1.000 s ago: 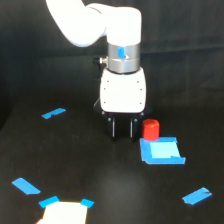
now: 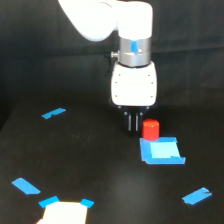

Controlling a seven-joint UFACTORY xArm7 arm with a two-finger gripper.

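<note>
A small red cylinder (image 2: 151,130) stands upright at the top left edge of a pale square (image 2: 163,149) framed in blue tape. My gripper (image 2: 133,121) points down just left of the cylinder and slightly higher in the picture. Its two fingers stand close together, and nothing shows between them. Whether they are fully shut is hard to tell at this size. No contact with the cylinder can be made out.
A pale block-like shape (image 2: 65,213) with blue tape around it is cut off by the bottom edge. Blue tape strips (image 2: 54,113) mark other spots on the black surface. The middle and left are clear.
The arm has moved right and a little up in the picture, closer to the red cylinder. The gripper's fingers appear much nearer each other than before. The cylinder has stayed put.
</note>
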